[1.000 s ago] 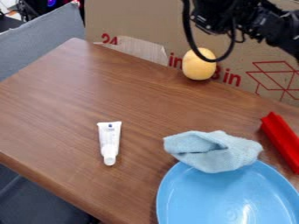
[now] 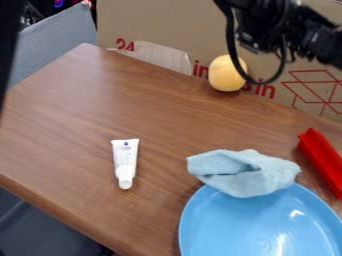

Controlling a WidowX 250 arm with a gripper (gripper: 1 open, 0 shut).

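Observation:
The black robot arm [image 2: 274, 30] with its looping cable reaches in from the top right, high over the back of the table. Its fingertips are not clearly visible. A yellow ball [image 2: 227, 76] sits at the back, below the arm. A white tube [image 2: 126, 158] lies upright in the image on the wooden table [image 2: 80, 120]. A light blue cloth [image 2: 241, 170] rests at the upper edge of a blue plate [image 2: 254, 230], and a red object [image 2: 321, 160] lies at the right.
A cardboard box [image 2: 174, 25] stands along the back edge. The left and middle of the table are mostly clear. Grey chairs show beyond the left edge.
The arm and its cable have shifted slightly at the top right. The objects on the table have not moved.

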